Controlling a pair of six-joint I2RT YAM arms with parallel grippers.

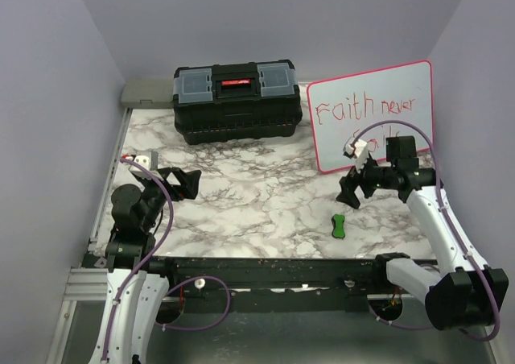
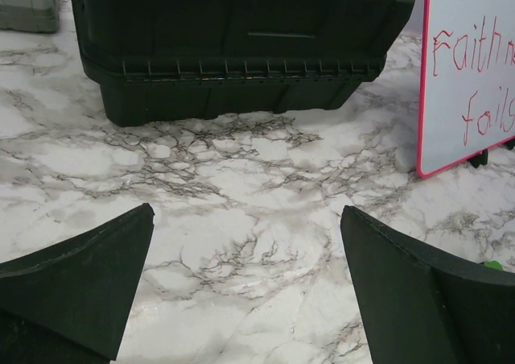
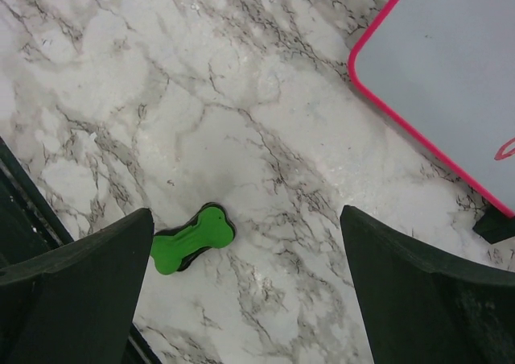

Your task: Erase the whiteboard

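Note:
The whiteboard (image 1: 338, 142) with a pink-red rim leans upright at the back right, bearing red handwriting; "Faith never" can be read, with more words below partly hidden by my right arm. A green, bone-shaped eraser (image 1: 338, 226) with a dark underside lies on the table in front of it. My right gripper (image 1: 349, 196) stands open just behind the eraser; in the right wrist view the eraser (image 3: 193, 239) shows at lower left, close to one finger (image 3: 121, 247), nothing gripped. Over the table's left side, my left gripper (image 1: 190, 187) is open and empty, far from both.
A large black toolbox (image 1: 237, 114) stands at the back, left of the whiteboard. Behind it at left sits a flat grey box (image 1: 146, 94). Between the arms, the marble tabletop (image 1: 257, 191) is clear. A dark rail (image 1: 265, 269) runs along the front edge.

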